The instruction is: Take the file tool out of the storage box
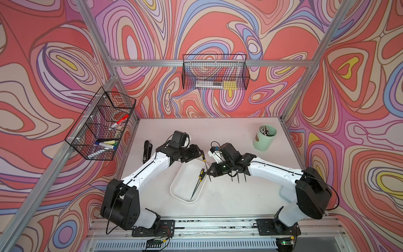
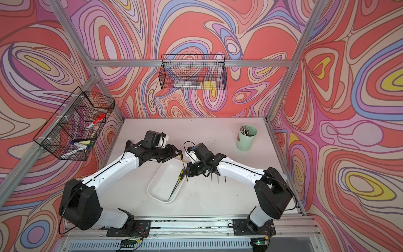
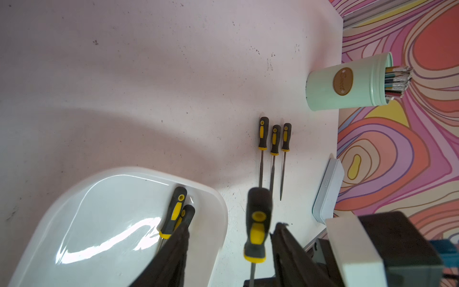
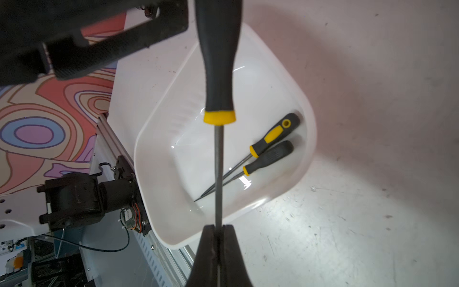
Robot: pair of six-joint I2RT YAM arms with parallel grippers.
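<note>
In the right wrist view my right gripper is shut on the thin metal shaft of a file [image 4: 220,67], whose black handle with a yellow collar points away from the fingers. That same file's handle [image 3: 258,222] stands between the spread fingers of my left gripper, which is open, with clear space on the handle's left. From above, the held file is over the right edge of the white storage box [image 4: 308,119]. Two more black-and-yellow files [image 4: 273,136] [image 4: 270,157] lie side by side inside the box.
Three files [image 3: 274,143] lie in a row on the table, right of the box. A green pencil cup [image 3: 325,86] stands at the back right, a pale case [image 3: 328,189] at the right edge. Wire baskets [image 1: 216,75] hang at the back and left. The table behind the box is clear.
</note>
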